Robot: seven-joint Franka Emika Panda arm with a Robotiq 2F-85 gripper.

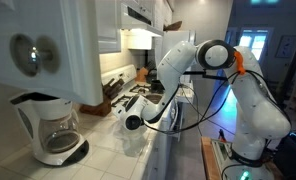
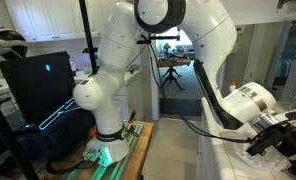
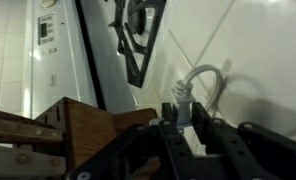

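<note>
A clear, see-through bowl [image 1: 138, 143] is on the white tiled counter [image 1: 106, 160]; its outline is faint in exterior view 1. Its pale curved rim [image 3: 206, 72] leads down to my gripper in the wrist view. There the fingers are shut on the rim, low in the picture. From the other side, exterior view 2 shows the bowl [image 2: 256, 158] under the arm, near the wall. Whether the bowl still rests fully on the tiles cannot be made out.
A white coffee maker [image 1: 58, 132] stands to the left on the counter. The stove [image 3: 138, 30] with its black grates lies beyond the bowl. White cabinets drop away below the counter edge. An open cabinet door [image 1: 48, 45] hangs over the left side.
</note>
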